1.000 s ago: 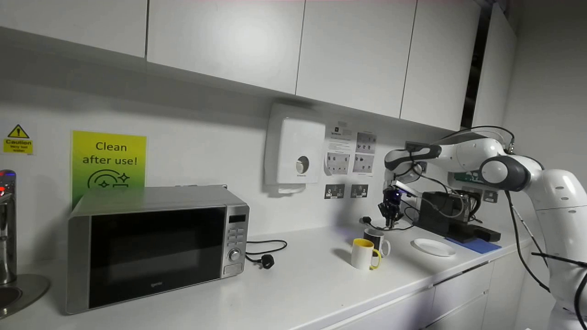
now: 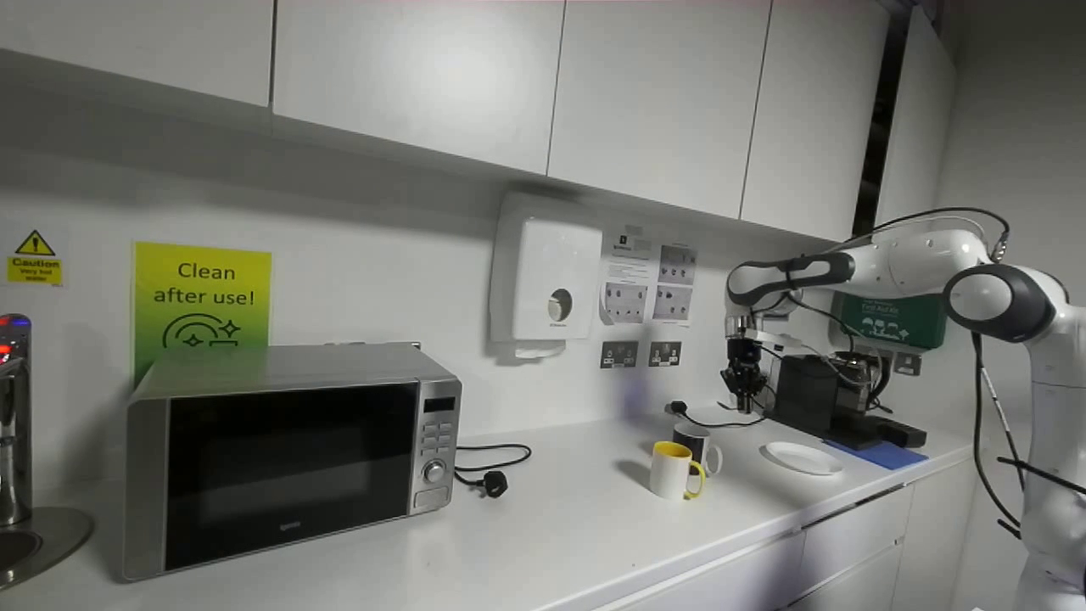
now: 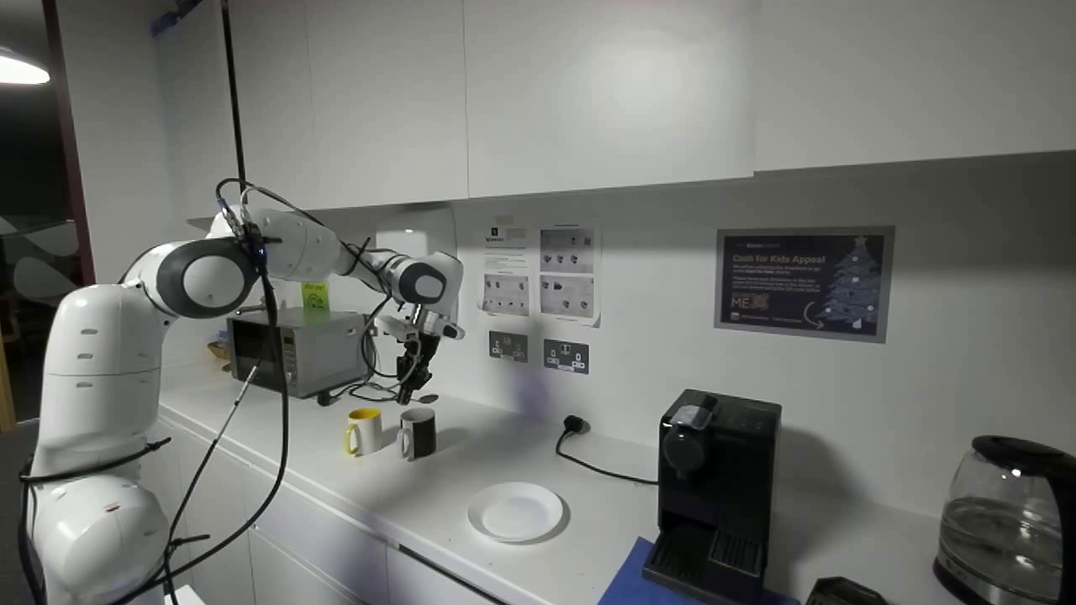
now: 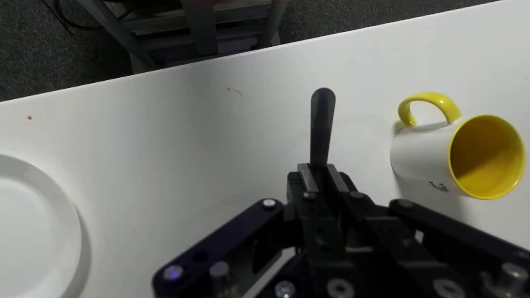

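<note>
My gripper is shut on a thin dark utensil (image 4: 323, 121), whose slim rounded end points towards the counter's front edge in the wrist view. In exterior view 2 a small dark oval (image 3: 429, 398) beside the fingers may be its other end, perhaps a spoon bowl. The gripper hangs above the counter, clear of the surface. A white mug with yellow inside and handle (image 4: 427, 154) stands to the right in the wrist view. Beside it is a black-and-white mug (image 3: 418, 434), out of the wrist view. The white plate (image 3: 515, 511) lies flat, empty.
A black coffee machine (image 3: 721, 484) stands beyond the plate on a blue mat (image 2: 876, 454). The microwave (image 2: 295, 448) occupies the other end. A black plug and cable (image 3: 605, 469) lie near the wall. Bare counter separates plate and mugs.
In exterior view 1 the arm and gripper have shifted right, away from above the mugs and nearer the plate's side. Mugs and plate stand where they were.
</note>
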